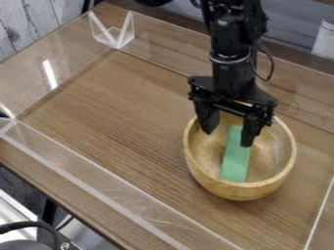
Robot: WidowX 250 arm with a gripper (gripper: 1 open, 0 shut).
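A round tan bowl [271,176] sits on the right of the wooden table, holding a flat green rectangular piece [237,154] lying lengthwise inside it. The black gripper [229,122] hangs over the back half of the bowl, its two fingers spread to either side, above the far end of the green piece. I see nothing held between the fingers; how low the tips reach relative to the rim is hard to tell.
A clear plastic V-shaped holder [115,31] stands at the back left. The wooden table [104,117] is clear across its middle and left. A pale panel runs along the back right, and dark cables lie beyond the front-left edge.
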